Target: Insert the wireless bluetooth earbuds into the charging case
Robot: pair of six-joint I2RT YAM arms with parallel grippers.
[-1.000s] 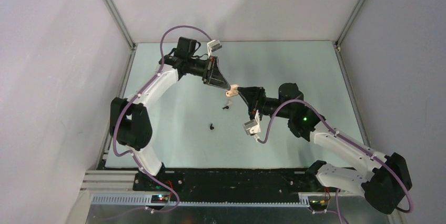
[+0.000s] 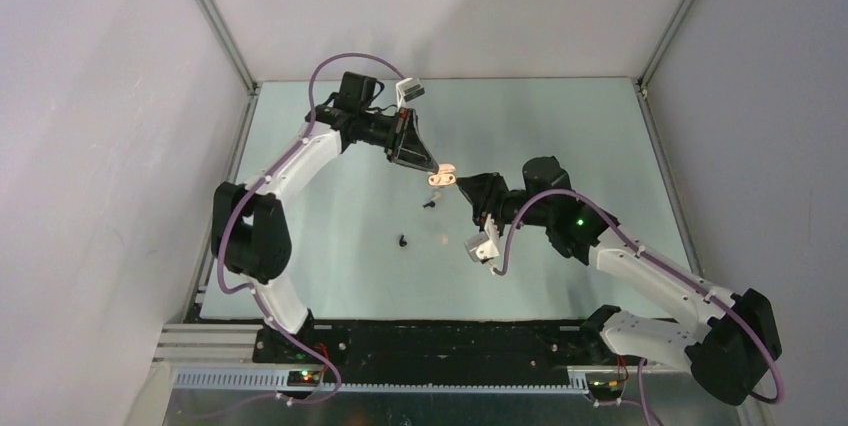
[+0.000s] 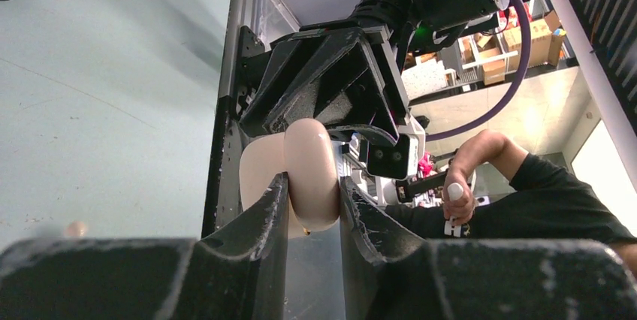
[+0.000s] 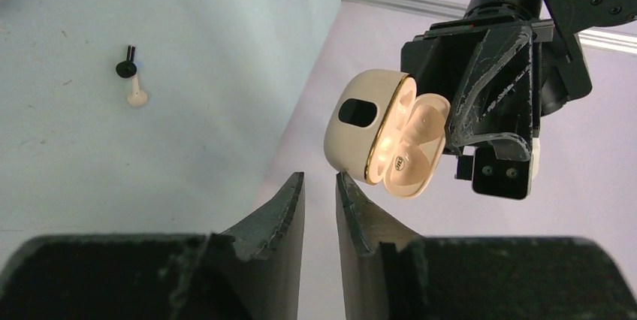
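My left gripper is shut on the cream charging case [image 3: 312,162], held above the table with its lid raised. In the right wrist view the case [image 4: 360,125] has a gold rim and a black oval window, and the hollows that show hold no earbud. My right gripper stands open, its fingers [image 4: 289,203] apart with nothing between them, close to the case in the top view. A small peach earbud shows below the arms, blurred; whether it touches the table I cannot tell.
A dark piece [image 4: 126,69] with a pale round-ended part [image 4: 137,98] lies on the table. Another small black piece [image 2: 403,241] is nearer the front. Most of the table [image 2: 340,266] is clear.
My right gripper has drawn slightly right and down from the case, whose two round hollows now show from above. The peach spot was absent earlier. My right gripper let go of an earbud beside the charging case, and it fell. The left arm has barely shifted.
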